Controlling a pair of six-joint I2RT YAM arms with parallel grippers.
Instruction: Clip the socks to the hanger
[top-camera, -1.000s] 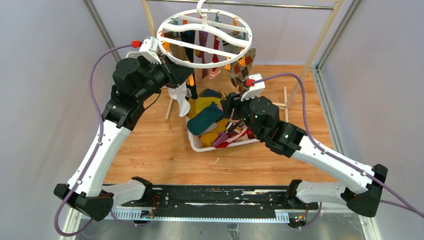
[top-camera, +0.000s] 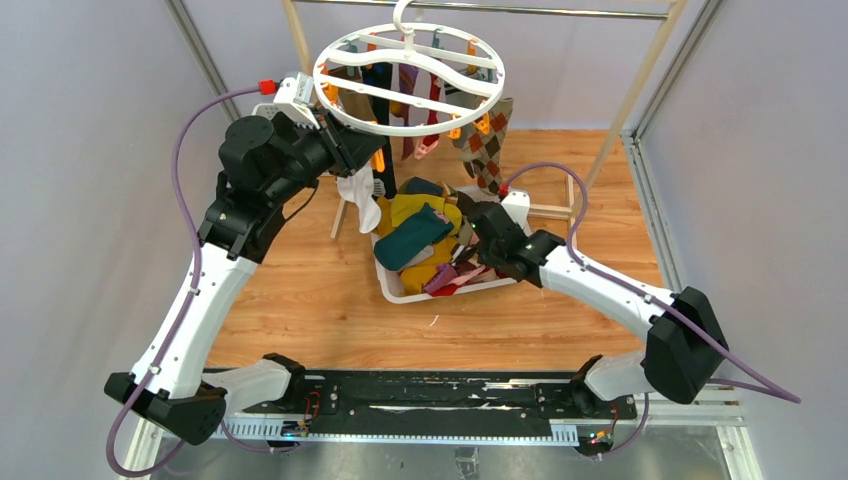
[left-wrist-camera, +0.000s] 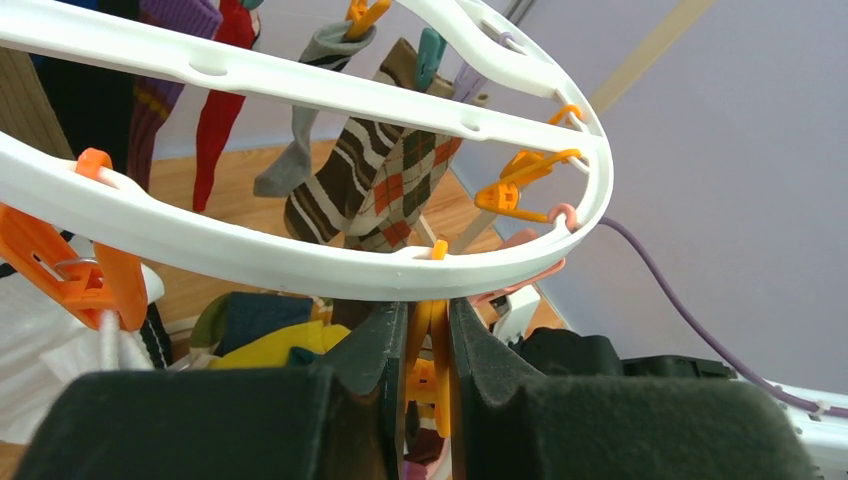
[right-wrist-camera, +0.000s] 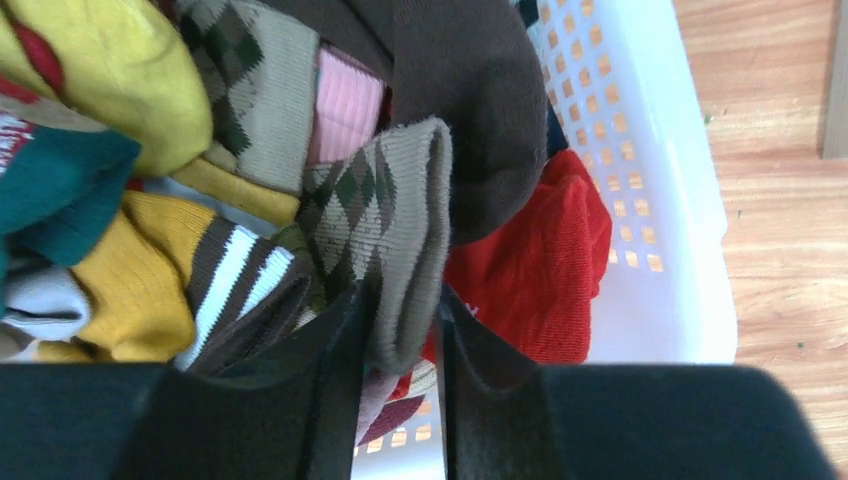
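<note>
The round white hanger (top-camera: 410, 120) hangs with orange, pink and teal clips and several socks. In the left wrist view my left gripper is shut on an orange clip (left-wrist-camera: 431, 385) on the hanger's near rim. My right gripper is down in the white basket (right-wrist-camera: 680, 250), its fingertips at a grey-green argyle sock (right-wrist-camera: 370, 210); whether they grip it is unclear. Teal, yellow, red and dark socks fill the basket around it.
A wooden rack (top-camera: 650, 55) with a metal bar stands behind the hanger. Wooden floor (top-camera: 300, 320) is clear to the left and front of the basket. Grey walls enclose both sides.
My right arm has moved down and inward, lowering its gripper into the basket. The left arm and hanger are nearly unchanged.
</note>
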